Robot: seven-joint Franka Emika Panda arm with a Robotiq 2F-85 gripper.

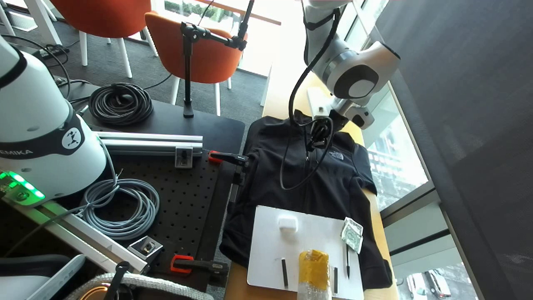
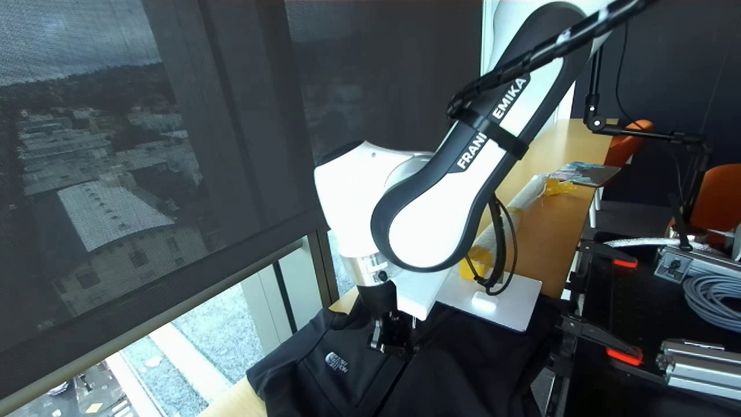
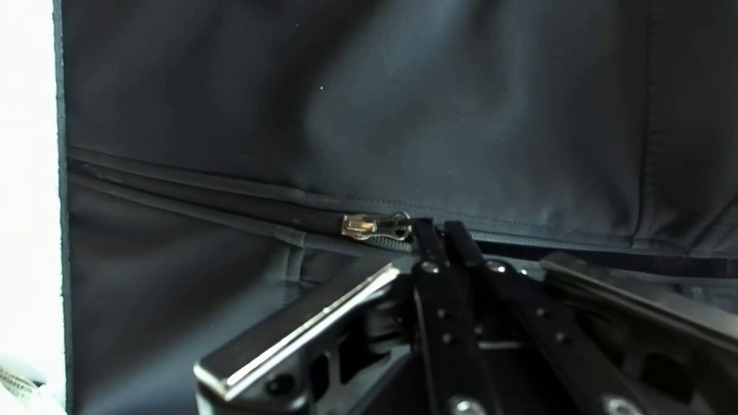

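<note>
A black jacket (image 1: 325, 175) lies spread on the wooden table, its front zipper running lengthwise. In the wrist view, the shiny zipper slider (image 3: 358, 227) sits on the zipper's teeth, with its pull (image 3: 395, 226) stretched out towards my gripper. The fingers are close together just at the end of that pull, whose ring stays in view. Left of the slider the zipper is joined; to the right, a narrow dark gap shows between its two sides. In exterior view 2 my gripper (image 2: 390, 345) is low over the jacket, close to the white chest logo (image 2: 337, 362).
A white board (image 1: 270, 240) rests on the jacket's lower part, carrying a white block (image 1: 287, 224), a yellow-taped roll (image 1: 313, 267) and a banknote (image 1: 352, 234). Clamps (image 1: 228, 158) line the neighbouring black table. A window and dark blind stand on the other side.
</note>
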